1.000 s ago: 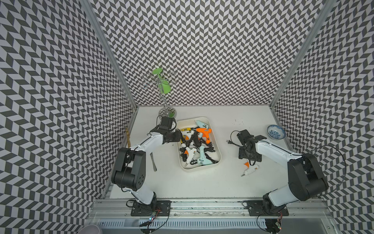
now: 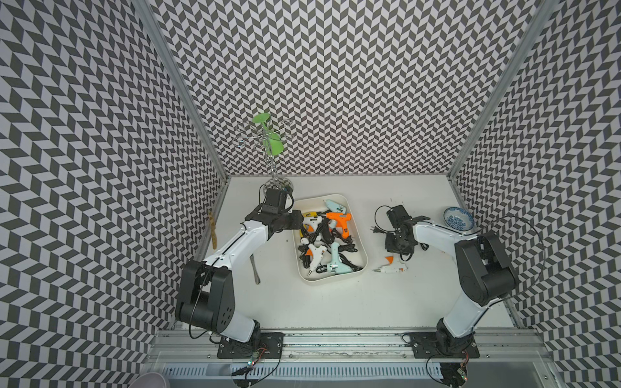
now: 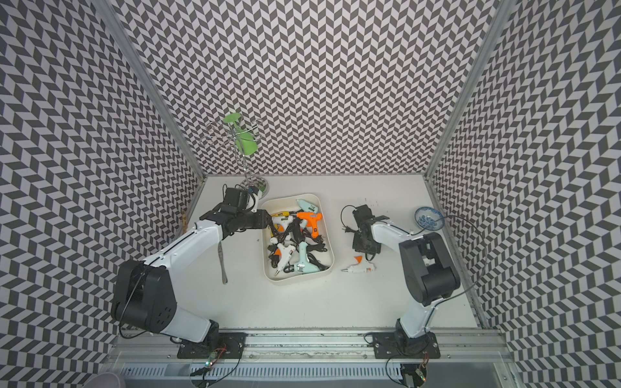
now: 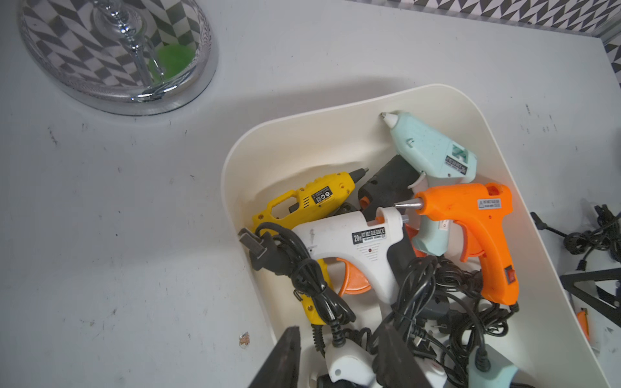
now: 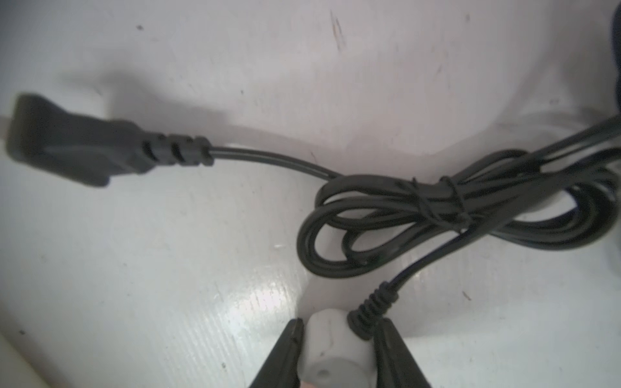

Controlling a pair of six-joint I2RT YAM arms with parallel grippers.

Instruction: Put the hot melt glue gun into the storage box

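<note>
A white glue gun with an orange trigger [image 2: 392, 266] is held clear of the box's right side by my right gripper. In the right wrist view its white handle end [image 5: 333, 349] sits between the two fingers, with a black cord [image 5: 414, 213] running from it. The cream storage box [image 2: 363, 249] holds several glue guns, among them an orange one [image 4: 485, 216], a yellow one [image 4: 317, 197] and a pale blue one [image 4: 433, 145]. My left gripper stands part open over the box's left side; a white handle end inside the box shows between its fingers.
A chrome stand with green pieces [image 2: 275, 143] rises behind the left arm. A blue patterned bowl [image 2: 458, 218] sits at the far right. A thin grey tool [image 2: 255, 268] lies left of the box. The table's front strip is clear.
My right gripper has carried the white glue gun leftward and a little back, closer to the box, and the gun has turned more level. The left arm has shifted only slightly.
</note>
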